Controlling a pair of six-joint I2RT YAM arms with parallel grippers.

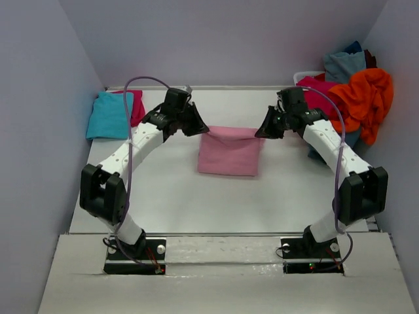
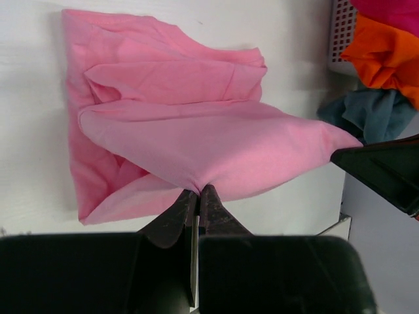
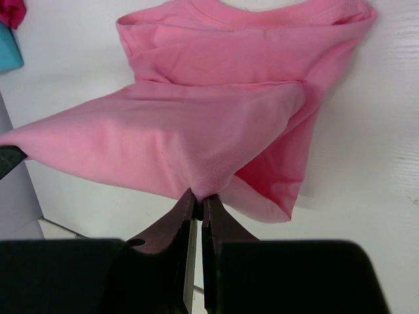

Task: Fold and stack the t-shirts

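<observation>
In the middle of the table is a pink t-shirt (image 1: 229, 157), part folded, some of its cloth raised and stretched between my two grippers. My left gripper (image 1: 206, 131) is shut on the cloth at the left end of its raised edge. At the right end of the raised edge my right gripper (image 1: 258, 135) is likewise shut on it. In the left wrist view, pink cloth (image 2: 216, 154) runs from the fingertips across to the other gripper's tip. The right wrist view shows the cloth (image 3: 170, 137) pinched at the fingertips, with the collar part flat on the table beyond.
At the back left lie a folded turquoise shirt (image 1: 109, 116) and a crimson one (image 1: 137, 108) partly beneath it. A heap of shirts, with an orange one (image 1: 370, 98) on it, fills a white basket (image 1: 306, 75) at the back right. Bare table (image 1: 190, 209) surrounds the pink shirt.
</observation>
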